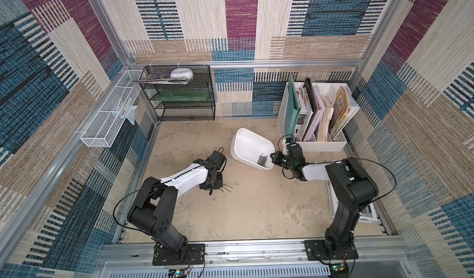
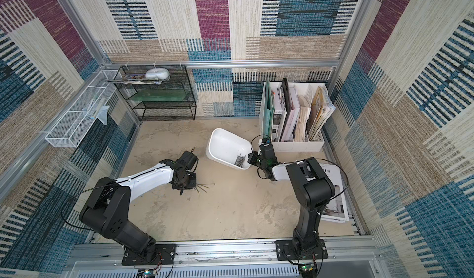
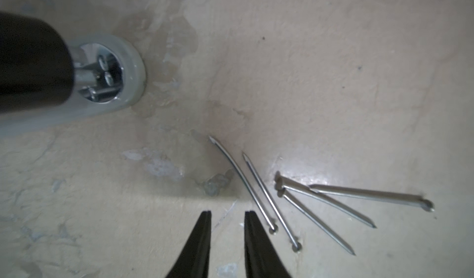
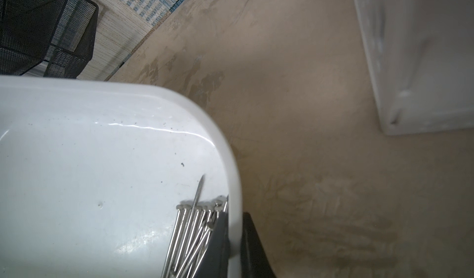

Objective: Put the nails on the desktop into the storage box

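Note:
Several loose steel nails point(image 3: 318, 218) lie on the desktop; in the top left view they show as thin lines point(image 1: 226, 186) beside the left arm. My left gripper hangs over the desk, fingers part open with a gap and nothing between them, just left of the two leftmost nails. The white storage box point(image 1: 249, 144) stands mid-desk with a bundle of nails point(image 4: 190, 228) at its right end. My right gripper is shut on the box's right rim, one finger inside the wall and one outside.
A black-bodied tool with a grey end point(image 3: 133, 75) lies left of the nails. A white file holder point(image 1: 316, 146) stands back right, a black mesh rack point(image 1: 214, 107) back left. The front middle of the desk is bare.

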